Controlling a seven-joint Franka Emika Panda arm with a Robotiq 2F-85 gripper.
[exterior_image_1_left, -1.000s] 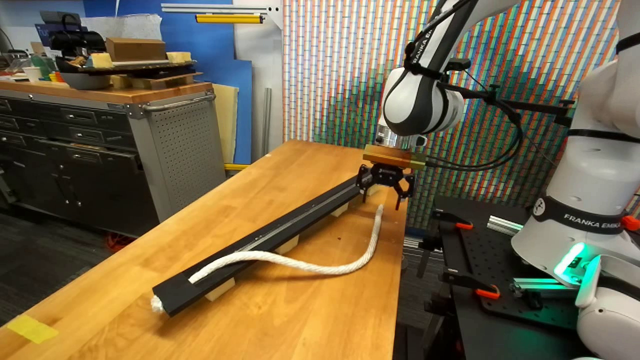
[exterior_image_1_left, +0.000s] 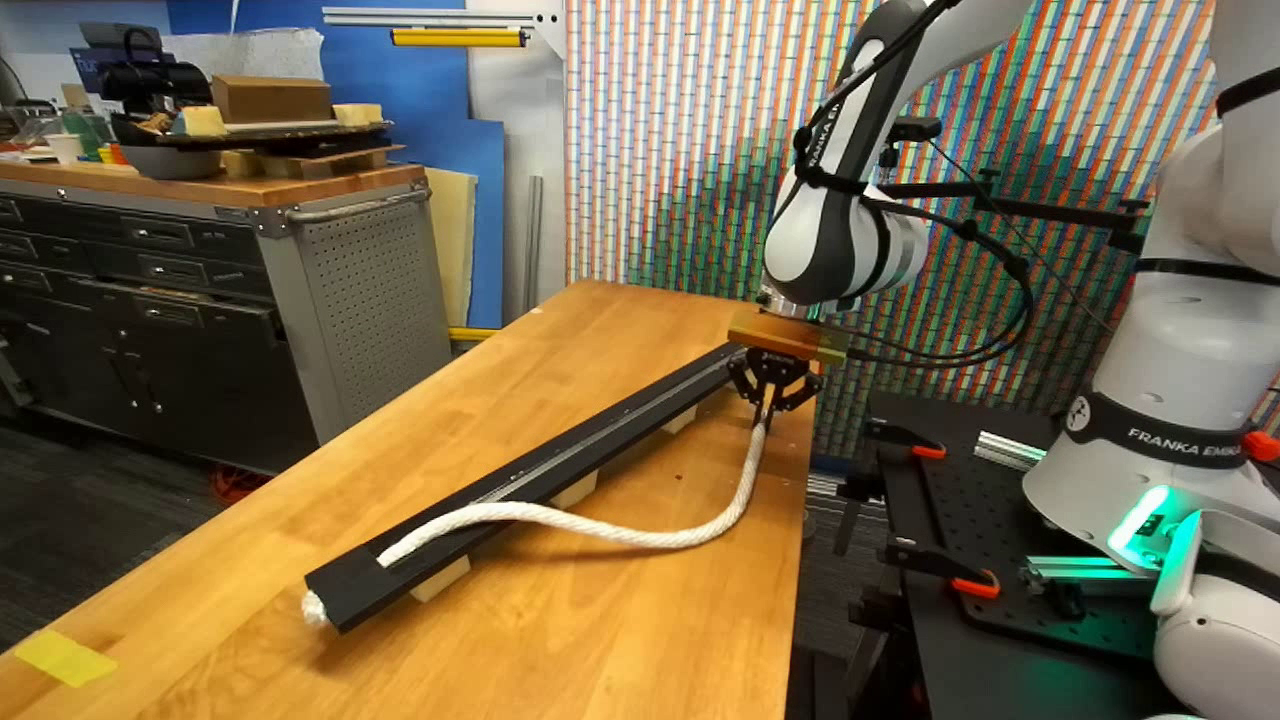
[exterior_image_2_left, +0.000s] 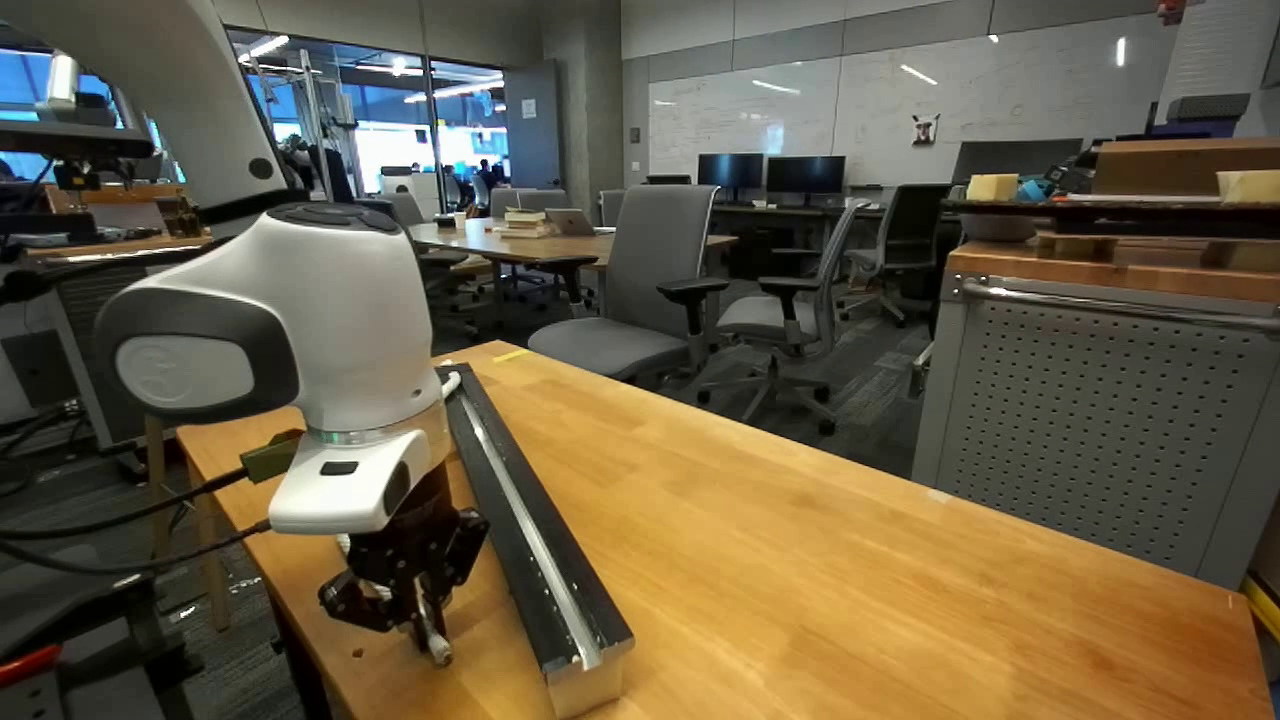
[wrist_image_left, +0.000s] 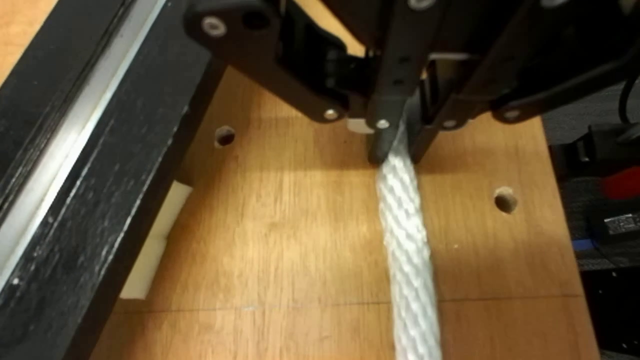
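A white braided rope (exterior_image_1_left: 648, 536) curves across the table. Its near end runs into the groove of a long black channel (exterior_image_1_left: 540, 470), and a frayed tip pokes out of the channel's near end. At the table's far right, my gripper (exterior_image_1_left: 768, 406) is shut on the rope's other end. In the wrist view the rope (wrist_image_left: 408, 240) comes out from between the narrow fingers of the gripper, to the right of the channel (wrist_image_left: 120, 150). Exterior view 2 shows the gripper (exterior_image_2_left: 420, 630) low beside the channel's end, with a short rope tip (exterior_image_2_left: 439, 649) below the fingers.
Pale wooden blocks (exterior_image_1_left: 576, 488) prop the channel above the wooden table (exterior_image_1_left: 672, 624). Left of the channel the tabletop is clear, apart from yellow tape (exterior_image_1_left: 66, 658) at the near corner. Black clamps (exterior_image_1_left: 936, 554) and the robot's base stand beyond the right edge.
One second ago the gripper was open above the rope's far end. It has come down and shut on that end. The rest of the rope and the channel look unmoved.
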